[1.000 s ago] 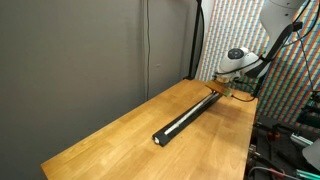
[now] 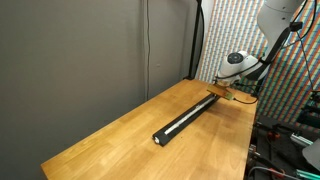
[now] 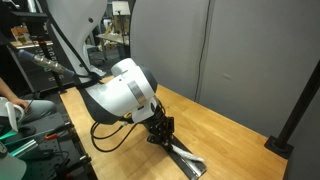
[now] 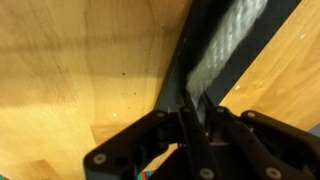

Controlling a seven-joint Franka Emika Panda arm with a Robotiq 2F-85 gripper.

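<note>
A long black strip-shaped base (image 2: 160, 134) lies on the wooden table, with a pale, woven-looking white strip (image 2: 185, 119) running along its top. In the wrist view the white strip (image 4: 228, 45) comes down between the black borders (image 4: 205, 28) to the fingertips. My gripper is low over the base's far end, shut on the white strip as far as shows. The contact itself is dark and partly hidden by the fingers. In exterior view 2 the gripper (image 3: 163, 138) hides one end of the base, while the other end of the white strip (image 3: 187, 155) stays in sight.
The wooden table (image 2: 100, 150) is clear to the left of the base and in front of it. A grey wall (image 2: 80, 60) stands behind. A black cable (image 3: 110, 137) loops beside the gripper.
The arm's wrist and gripper have shifted slightly at the base's far end. The black base and the visible white strip look unmoved.
</note>
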